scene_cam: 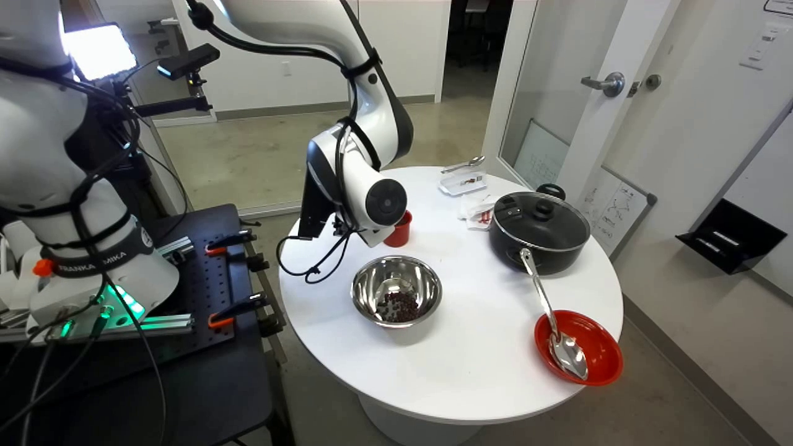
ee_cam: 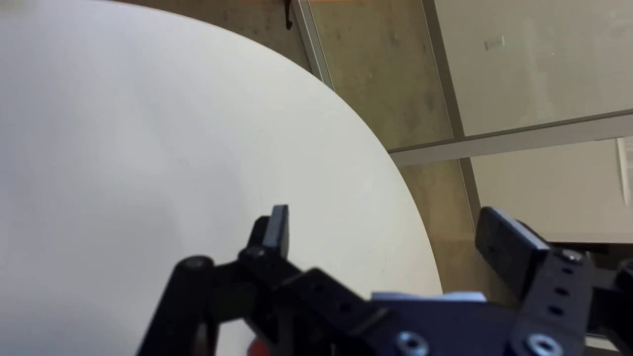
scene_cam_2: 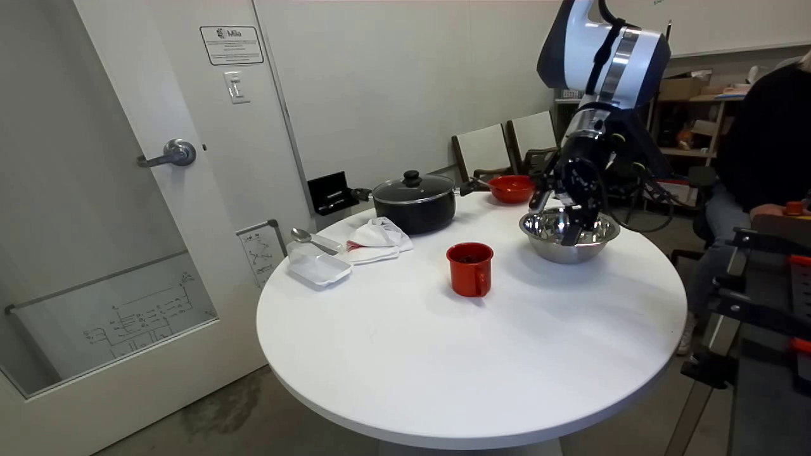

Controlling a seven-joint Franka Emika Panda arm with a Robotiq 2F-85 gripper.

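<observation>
A red mug (scene_cam_2: pixel 469 272) stands upright on the white table, its handle toward the camera in exterior view 2. In exterior view 1 the wrist partly covers the mug (scene_cam: pixel 399 233). The steel bowl (scene_cam: pixel 362 286) holds a small heap of dark pieces. My gripper is open, its fingers (ee_cam: pixel 501 243) wide apart with only bare table and floor behind the gap. In exterior view 2 the gripper (scene_cam_2: pixel 559 216) appears low, overlapping the bowl in the picture; its exact distance from mug and bowl is unclear. Exterior view 1 hides the fingers behind the wrist.
A lidded black pot (scene_cam: pixel 535 234), a red bowl (scene_cam: pixel 606 357) with a large spoon (scene_cam: pixel 569 355), a white cloth (scene_cam_2: pixel 376 239) and a clear tray (scene_cam_2: pixel 319 267) with a small spoon occupy other parts of the table. The table (scene_cam_2: pixel 456 365) is bare on the side nearest exterior view 2.
</observation>
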